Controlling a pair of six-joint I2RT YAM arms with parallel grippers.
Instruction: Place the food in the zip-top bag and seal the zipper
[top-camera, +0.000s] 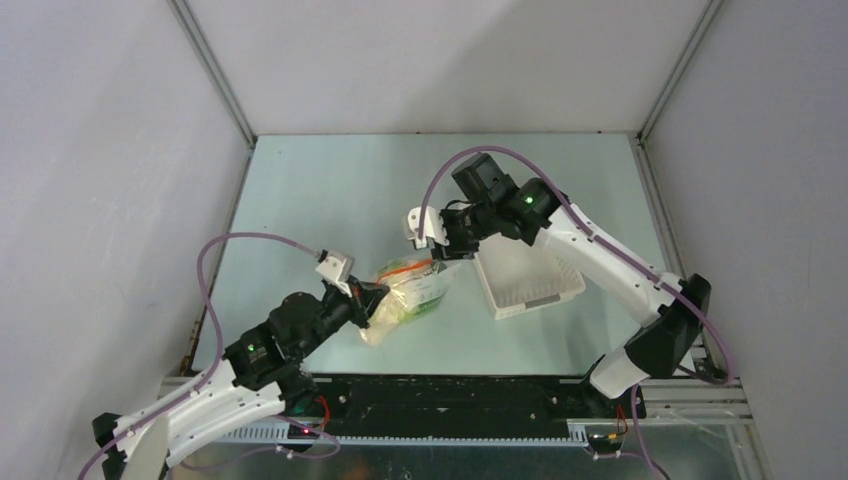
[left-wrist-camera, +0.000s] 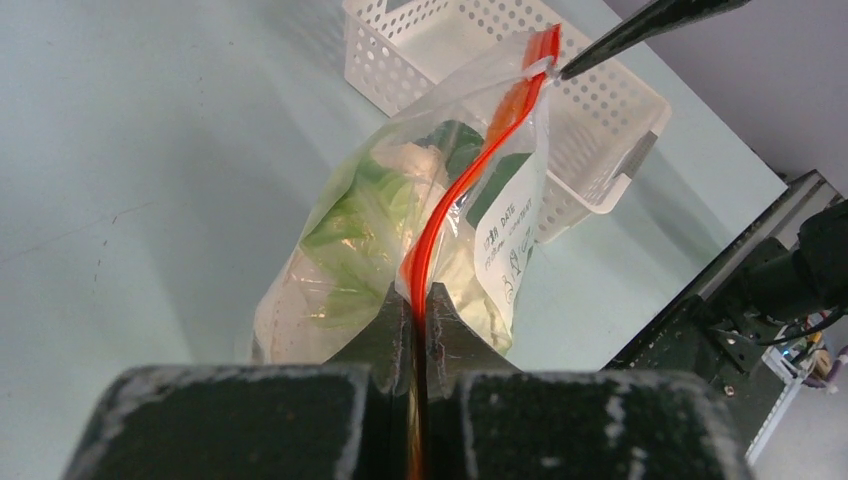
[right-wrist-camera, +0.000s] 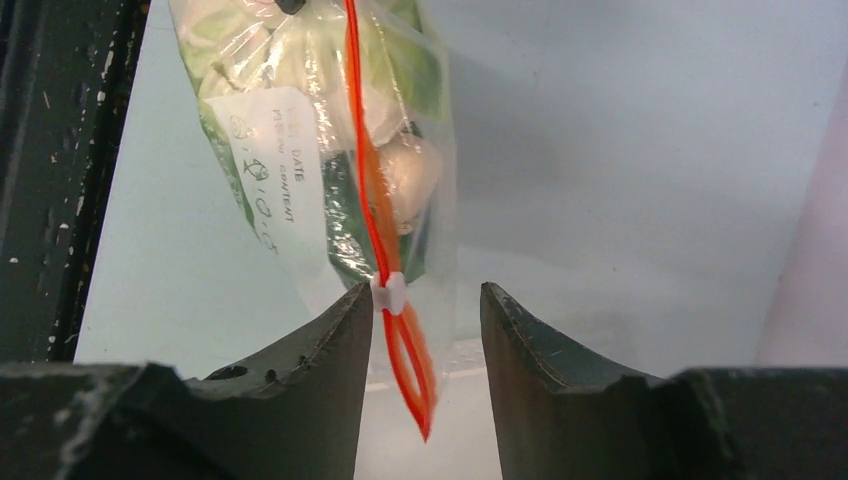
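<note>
The zip bag (top-camera: 410, 295) holds green and pale food, with a white label (right-wrist-camera: 268, 170) on its side. My left gripper is shut on the red zipper edge at one end, the bag leaning up and away from it. My right gripper is open at the far end of the zipper, its fingers either side of the strip near the white slider (right-wrist-camera: 390, 292); the slider looks just beyond or between the fingertips, not clamped.
A white perforated basket (top-camera: 530, 295) stands right of the bag, partly under the right arm. The table is clear to the left and back. Its front edge lies close below the bag.
</note>
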